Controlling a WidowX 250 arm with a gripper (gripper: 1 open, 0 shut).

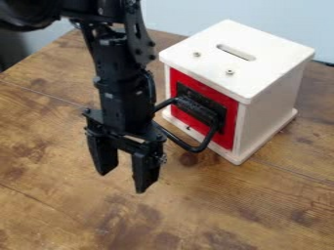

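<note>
My black gripper (124,164) hangs low over the wooden table, left of a white box (268,96) and in front of it. Its two fingers are apart, with nothing visible between them. The box has a red front panel (196,80) facing left toward the arm, with a dark inset and a black looped cable or handle (196,146) running from it toward the arm; where it ends is partly hidden by the arm. The box's top has a slot and two small screws.
The wooden table (59,205) is bare in the front and on the left. A pale wall shows along the back edge.
</note>
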